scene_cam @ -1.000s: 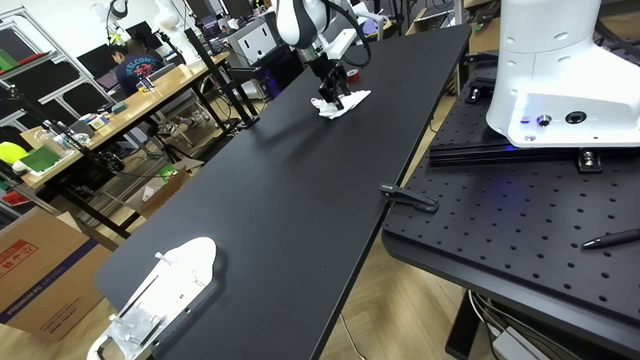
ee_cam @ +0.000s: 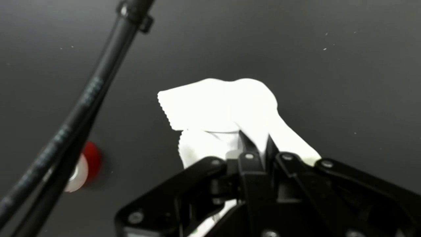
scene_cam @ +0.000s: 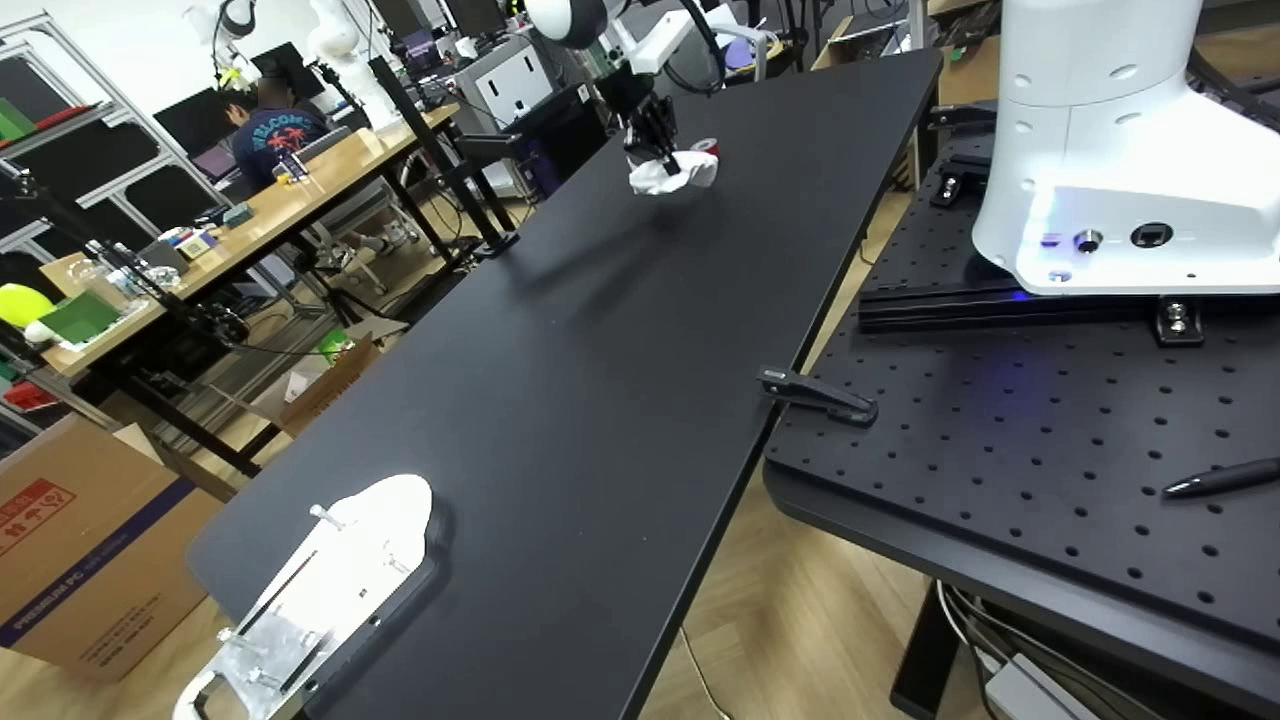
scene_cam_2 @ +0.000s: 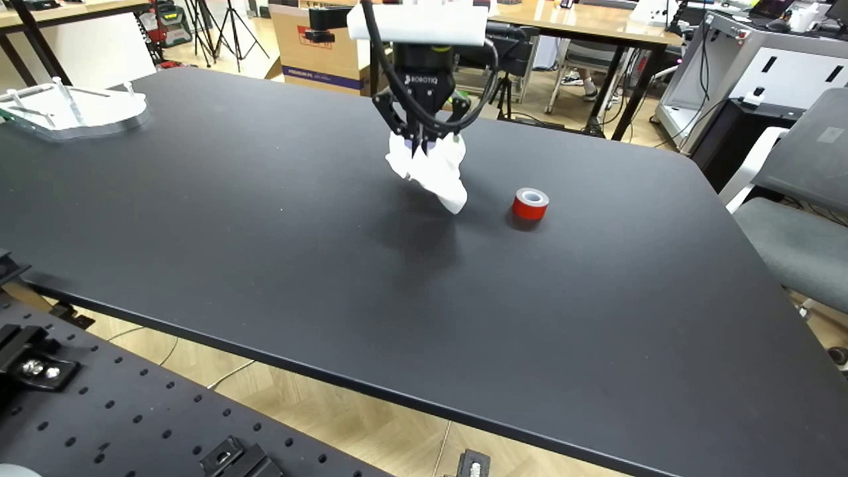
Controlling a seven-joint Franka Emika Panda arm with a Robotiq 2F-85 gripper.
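A white piece of soft cloth with serrated edges (ee_cam: 221,104), thin and crumpled, is pinched between the fingertips of my gripper. In exterior view 2 the same white cloth (scene_cam_2: 437,171) hangs below the gripper (scene_cam_2: 419,150), one corner pointing down, and its shadow lies on the table under it. Exterior view 1 has the gripper (scene_cam: 667,162) at the table's far end, the white cloth at its tips. The fingers are shut on it. Part of the cloth is hidden behind the fingers in the wrist view.
A red tape roll (scene_cam_2: 530,204) lies on the black table (scene_cam_2: 302,238) close to the cloth. The white plate-like fixture with upright pegs (scene_cam: 348,576) sits at the opposite end. Between them the table is bare.
My gripper has risen off the table with the white cloth, which lay flatter a second ago and now hangs bunched below the fingers. The tape roll is now partly hidden.
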